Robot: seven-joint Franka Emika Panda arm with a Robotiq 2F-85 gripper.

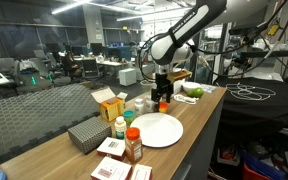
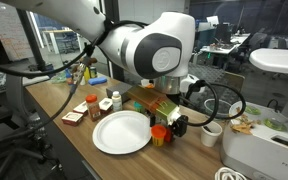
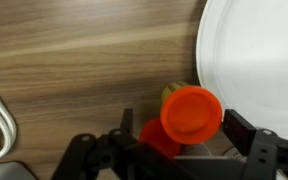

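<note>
My gripper points down with its fingers apart, one on each side of an orange-topped container. The left finger stands clear of the orange top, while the right finger is close against its edge; whether they touch cannot be told. Partly under that container shows a red thing. Exterior view 2 has the orange container directly below the gripper, beside the white plate. From exterior view 1, the orange container stands at the plate's far edge.
Jars and bottles, including a red-capped jar, line the plate's left side. A yellow box and a grey mesh block stand to the left. A white cup and a coiled white cable lie on the other side.
</note>
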